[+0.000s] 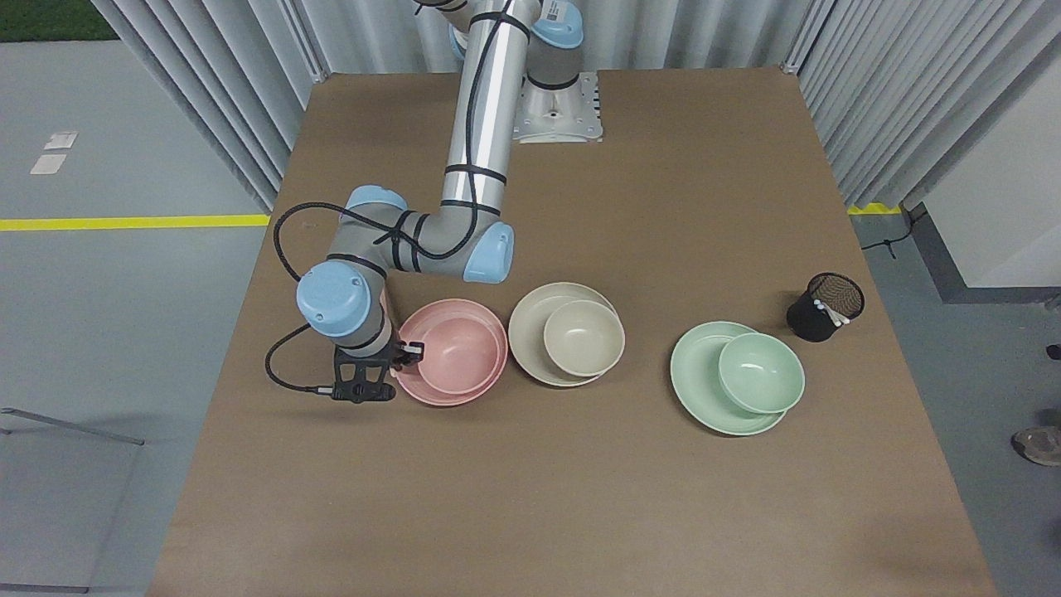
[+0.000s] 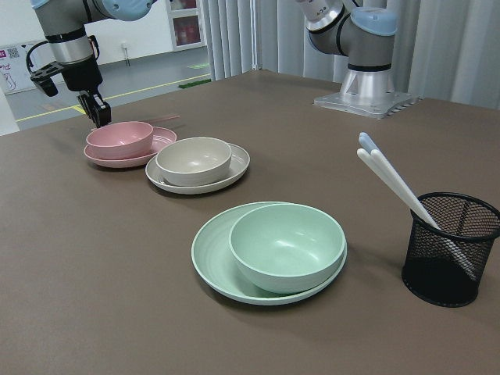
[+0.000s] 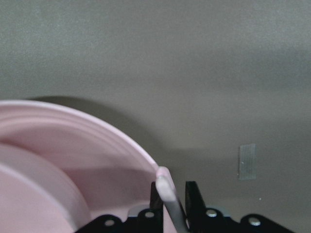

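Note:
The gripper [image 1: 378, 373] is low at the left side of the pink plate [image 1: 438, 393] and pink bowl [image 1: 462, 348], mostly hidden by the wrist housing in the front view. In the wrist view, a pale pink-and-white stick [image 3: 170, 194], like a chopstick, lies between the black fingers at the edge of the pink plate [image 3: 112, 145]; whether they grip it is unclear. The left view shows pink sticks projecting behind the pink bowl [image 2: 117, 141].
A cream bowl [image 1: 583, 338] on a cream plate [image 1: 527, 318] and a green bowl [image 1: 761, 373] on a green plate [image 1: 696, 388] stand to the right, beside a black mesh holder [image 1: 811, 318] with white utensils. The table's front is clear.

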